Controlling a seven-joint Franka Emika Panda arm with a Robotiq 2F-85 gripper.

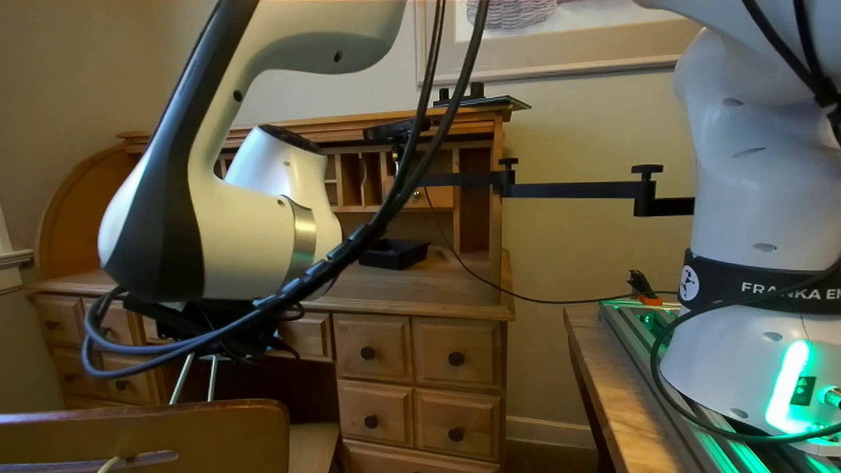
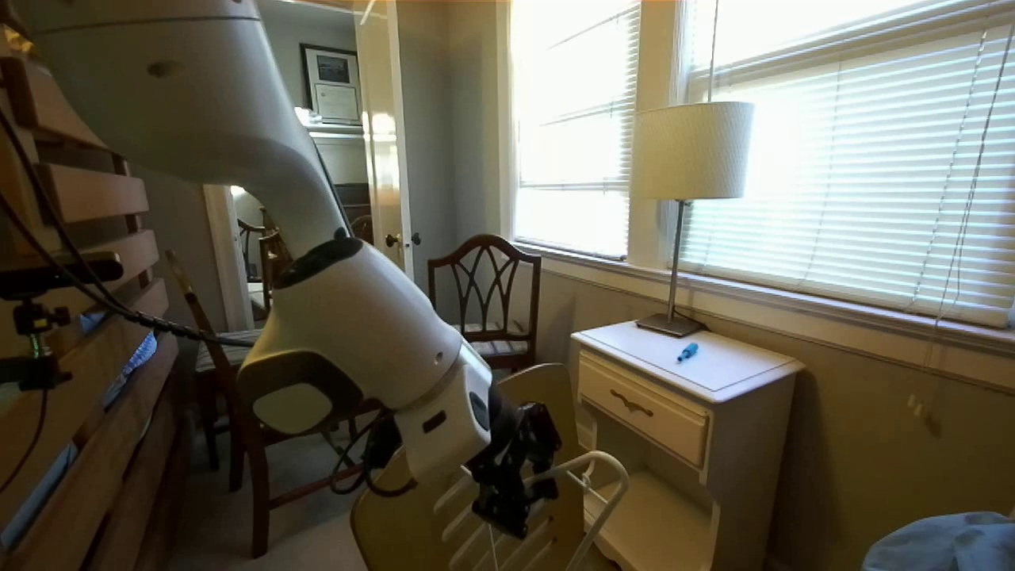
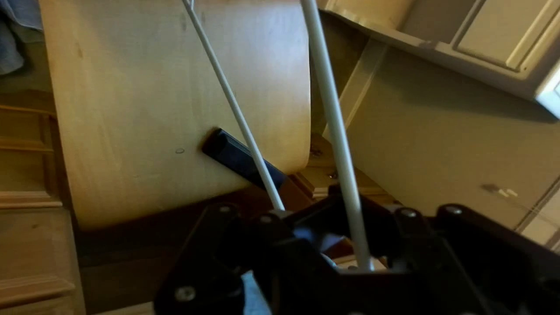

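In exterior view 2 my gripper (image 2: 530,476) points down and to the right at the bar of a white wire rack (image 2: 618,466). Seen from the wrist, the gripper is shut. The rack's thick white rod (image 3: 336,126) runs down across the fingers, and a thinner rod ends behind them. Whether the fingers pinch the rack cannot be made out. In exterior view 1 the black gripper is mostly hidden by the arm and cables; two white rods (image 1: 181,378) slant down beneath it, behind a chair back (image 1: 236,418).
A wooden chair seat (image 3: 173,105) and a dark oblong object (image 3: 241,157) lie below the rods. The white nightstand (image 2: 685,371) with a lamp (image 2: 695,152) and a blue pen-like object (image 2: 687,352) stands close to the right. A roll-top desk (image 1: 426,347) is behind.
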